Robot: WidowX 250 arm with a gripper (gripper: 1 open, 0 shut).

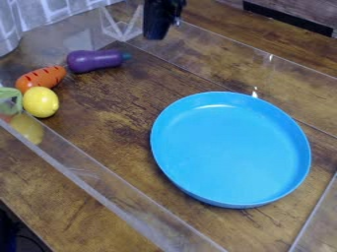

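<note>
A purple toy eggplant [95,60] lies on the wooden board at the upper left. Above and to its right, at the top edge of the view, the dark gripper [157,22] is only partly visible and blurred, clear of the eggplant; its fingers cannot be made out. A blue round plate [231,148] sits at the right of the board.
An orange carrot [39,79], a yellow lemon [41,101] and a pale green item [8,100] cluster at the left edge. Clear low walls border the workspace. The middle of the board and the back right are bare.
</note>
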